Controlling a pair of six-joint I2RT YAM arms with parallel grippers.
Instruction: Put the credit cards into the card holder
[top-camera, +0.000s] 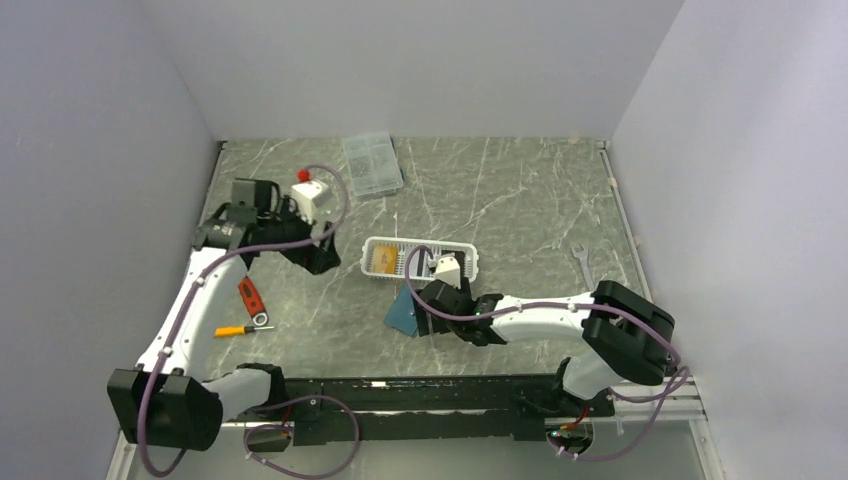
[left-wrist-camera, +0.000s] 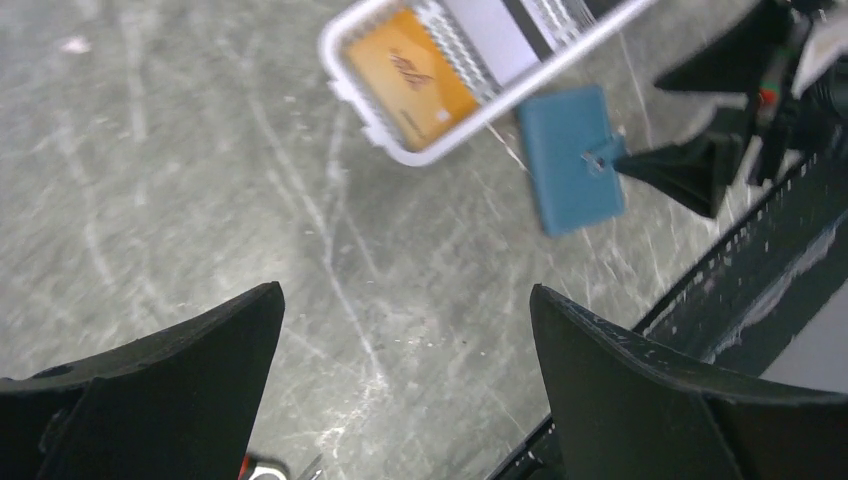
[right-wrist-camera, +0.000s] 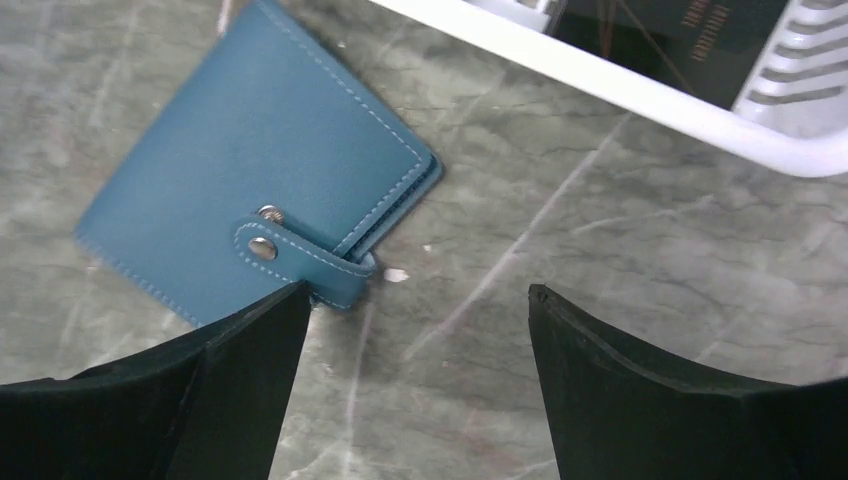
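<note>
The blue card holder (right-wrist-camera: 250, 160) lies closed on the table, its snap strap (right-wrist-camera: 290, 255) toward the right gripper in the right wrist view. Just behind it in the top view stands a white basket (top-camera: 372, 273) with cards lying in it: a gold card (left-wrist-camera: 410, 75), a silver-white one (left-wrist-camera: 495, 38) and a black one (right-wrist-camera: 670, 45). My right gripper is open above the table beside the holder's strap, nothing between its fingers. Off to the left of the basket, my left gripper hangs open and empty over bare table.
A clear compartment box (top-camera: 372, 165) sits at the back. Red-handled pliers (top-camera: 252, 298) and an orange screwdriver (top-camera: 238, 330) lie at the left, a wrench (top-camera: 582, 262) at the right. Bare table surrounds the basket at back right.
</note>
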